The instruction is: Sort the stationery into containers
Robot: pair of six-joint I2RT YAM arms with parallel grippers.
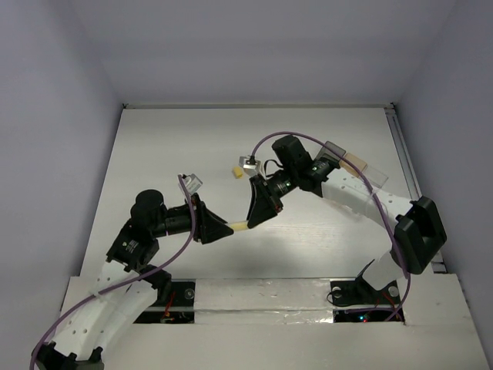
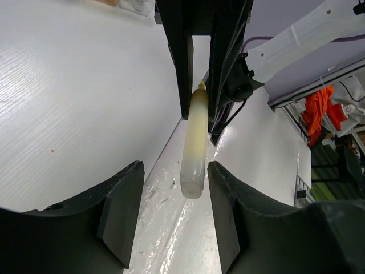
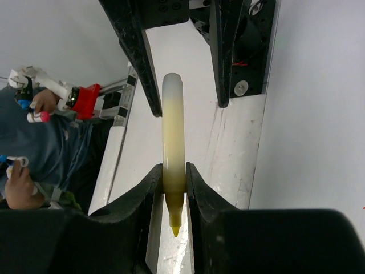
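Observation:
A pale yellow pen-like stick [image 3: 173, 137] with a pointed yellow tip is held upright in the right wrist view by my right gripper, shut on it near the tip. My left gripper is open, its fingers either side of the stick's free end, which shows as a rounded translucent end [image 2: 192, 180] in the left wrist view. In the top view the stick [image 1: 238, 226] bridges the two grippers above the front middle of the table. A small yellow block [image 1: 237, 172] lies on the table behind them.
Clear and wooden-coloured containers [image 1: 353, 165] stand at the right back of the table, partly hidden by the right arm. The left and back parts of the table [image 1: 177, 139] are otherwise clear. Grey walls surround it.

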